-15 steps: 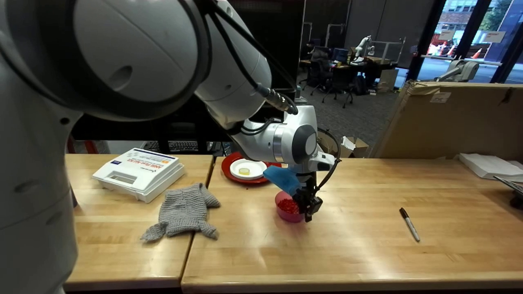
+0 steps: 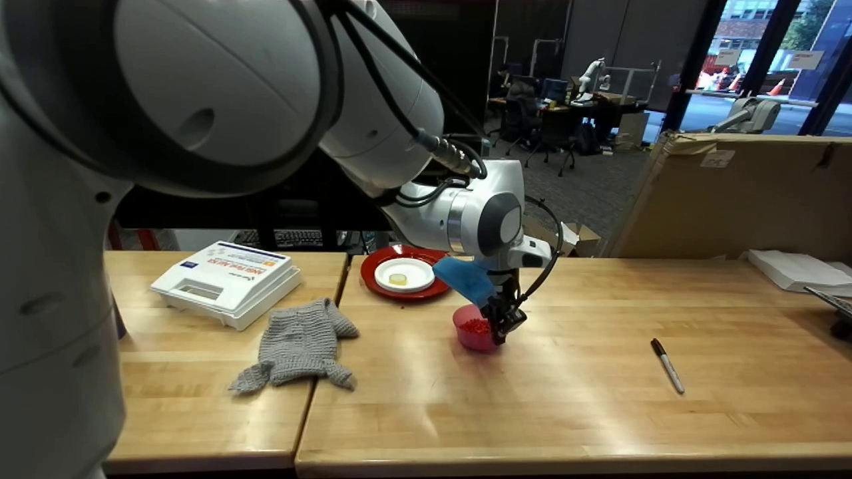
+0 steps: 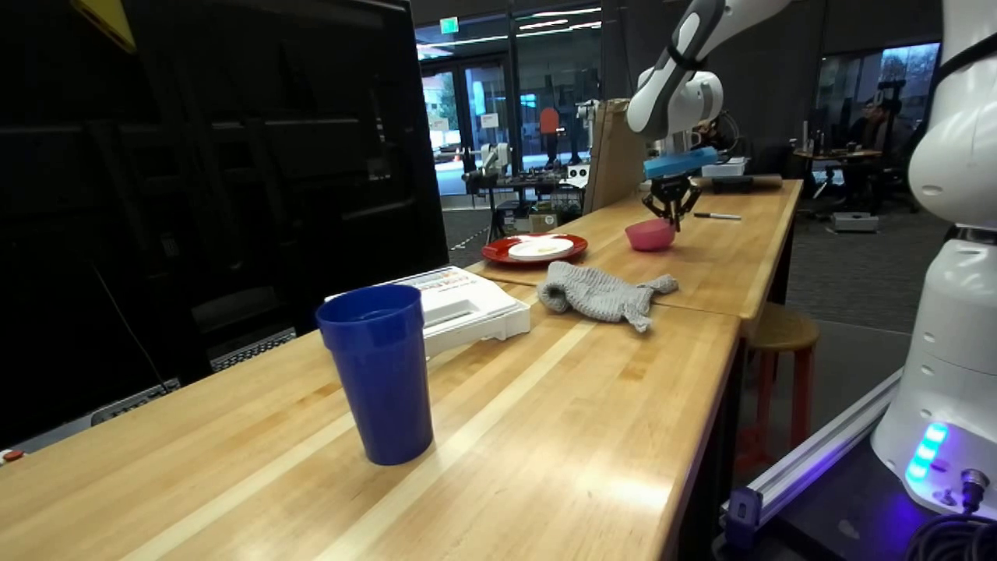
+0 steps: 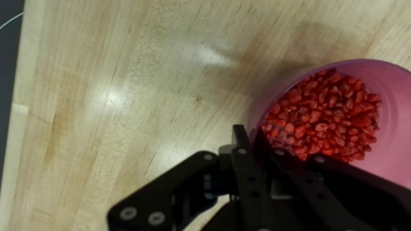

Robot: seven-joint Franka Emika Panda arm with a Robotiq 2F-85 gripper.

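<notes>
A pink bowl [image 4: 393, 111] holds a heap of small red pieces [image 4: 327, 115]. My gripper is shut on the bowl's wall at its near left rim in the wrist view, one finger outside and the other inside. In exterior view 1 the bowl [image 2: 474, 338] is at the gripper's [image 2: 498, 334] left side. From exterior view 2, the bowl [image 3: 650, 235] shows just below and left of the gripper [image 3: 674, 220]. Whether its base touches the table is hard to tell.
A red plate [image 2: 369, 275] bearing a white plate [image 2: 383, 271] lies behind and left of the bowl. Nearby are a grey knitted cloth [image 2: 299, 343], a white case [image 2: 227, 275] and a marker [image 2: 667, 366]. A blue cup [image 3: 378, 374] stands farther off. The table's front middle is clear.
My gripper has shifted up and slightly right in exterior view 1, and the pink bowl has shifted the same way with it. The other things have stayed put.
</notes>
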